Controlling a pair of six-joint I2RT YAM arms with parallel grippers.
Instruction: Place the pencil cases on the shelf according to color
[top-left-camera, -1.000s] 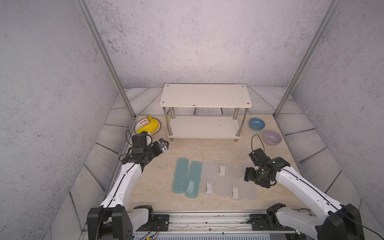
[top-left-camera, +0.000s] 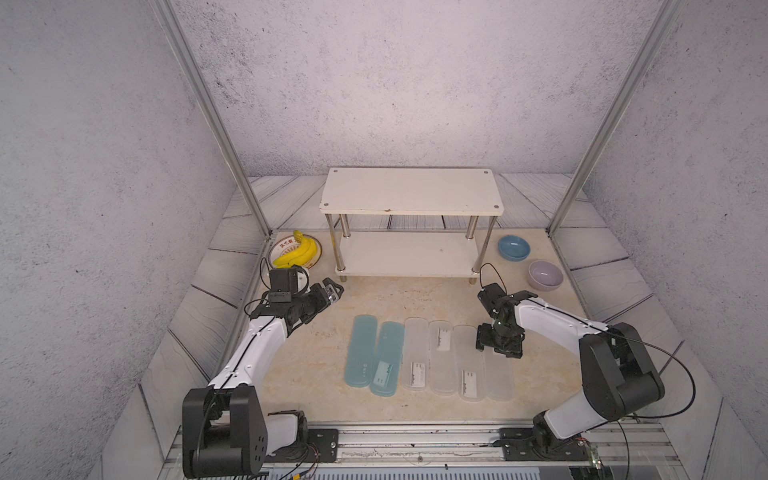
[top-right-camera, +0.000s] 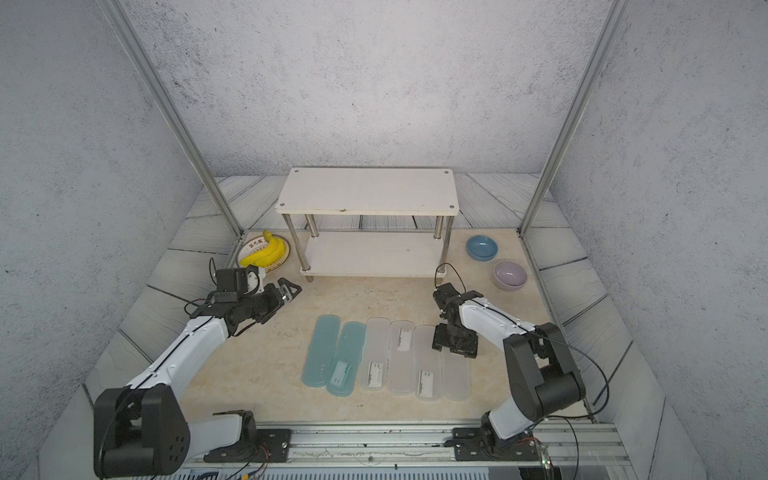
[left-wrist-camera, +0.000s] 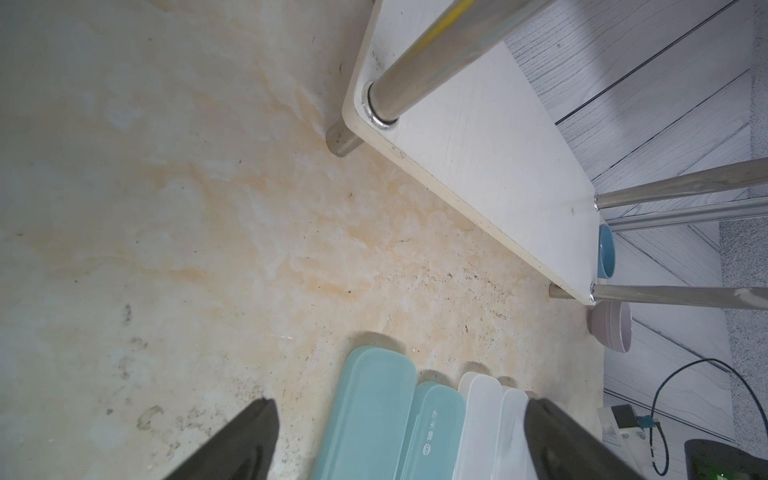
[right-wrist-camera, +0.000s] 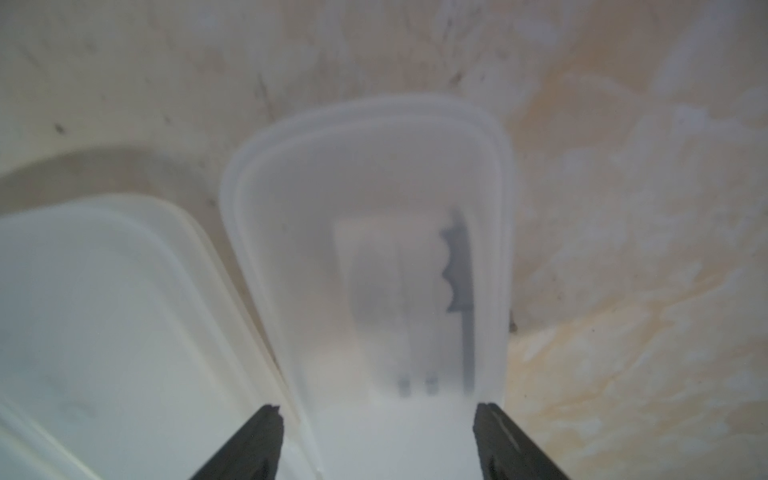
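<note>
Two teal pencil cases (top-left-camera: 361, 352) (left-wrist-camera: 368, 416) lie side by side on the table, left of several translucent white ones (top-left-camera: 416, 344). My right gripper (top-left-camera: 497, 345) is low over the far half of the rightmost white pencil case (right-wrist-camera: 384, 184). In the right wrist view its dark fingers (right-wrist-camera: 256, 448) stand at either long side of that case, shut on it; the case lies flat on the table. My left gripper (top-left-camera: 336, 289) is open and empty, above the table near the left front leg of the white two-tier shelf (top-left-camera: 412, 192). Both shelf tiers are bare.
A bowl with bananas (top-left-camera: 296, 252) sits at the back left, behind the left arm. Blue (top-left-camera: 513, 248) and purple (top-left-camera: 545, 275) bowls stand right of the shelf. Metal legs (left-wrist-camera: 448, 56) hold up the upper tier. Clear table lies between the cases and the shelf.
My right gripper has moved left and come down over the rightmost white case. The left gripper has shifted slightly right. The cases have stayed in place.
</note>
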